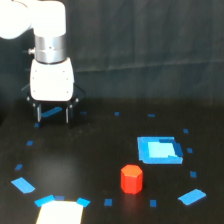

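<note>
My gripper [53, 116] hangs at the back left of the dark table, its two fingers pointing down and spread apart. Nothing is held between them; a blue strip on the table [50, 112] shows behind the gap. Near the front, right of centre, stands a red block [131, 179] with a hexagonal outline. Behind it and to the right lies a blue tray [144, 146] with a pale, light-blue inside. The gripper is well apart from both the block and the tray.
A cream-white object [60, 212] is cut off by the bottom edge at left. Flat blue strips lie at the front left [22, 185] and front right [192, 196], with several small blue marks around. The table's middle is clear.
</note>
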